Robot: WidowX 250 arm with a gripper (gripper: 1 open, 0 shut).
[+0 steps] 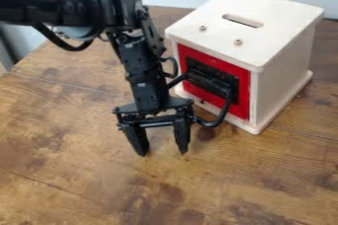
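Note:
My black gripper [160,142] points down over the wooden table, in front of and left of a pale wooden box [278,46]. Its two fingers stand apart, with only table showing between them. The box has a slot in its flat top and a red front panel [238,106] carrying a black fitting with a black handle, partly hidden by the arm.
The wooden table [79,170] is clear at the left and across the foreground. A pale wall and the table's back edge show at the upper left.

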